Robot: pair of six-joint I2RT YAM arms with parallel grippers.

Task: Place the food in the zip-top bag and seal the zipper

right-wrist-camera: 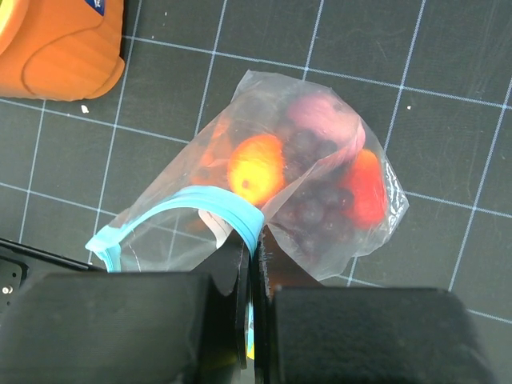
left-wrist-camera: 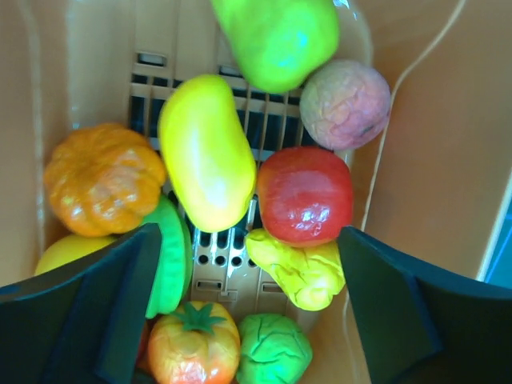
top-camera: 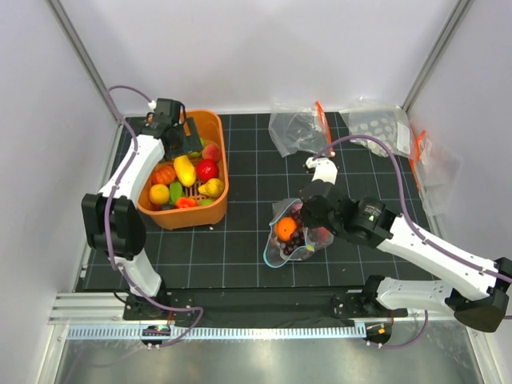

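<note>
My left gripper (top-camera: 180, 136) hangs open over the orange bin (top-camera: 220, 200), empty between its fingers. In the left wrist view the bin holds a yellow mango (left-wrist-camera: 206, 152), red apple (left-wrist-camera: 304, 192), orange pumpkin (left-wrist-camera: 104, 180), green pear (left-wrist-camera: 280, 40) and several other foods. The zip top bag (right-wrist-camera: 344, 248) lies on the mat with an orange fruit (top-camera: 286, 229), dark grapes and red items inside. My right gripper is shut on the bag's blue zipper edge.
Two clear bags (top-camera: 296, 132) (top-camera: 376, 128) with orange or white parts lie at the back; another (top-camera: 436, 176) rests at the right edge. The middle of the dark mat (top-camera: 248, 168) is clear.
</note>
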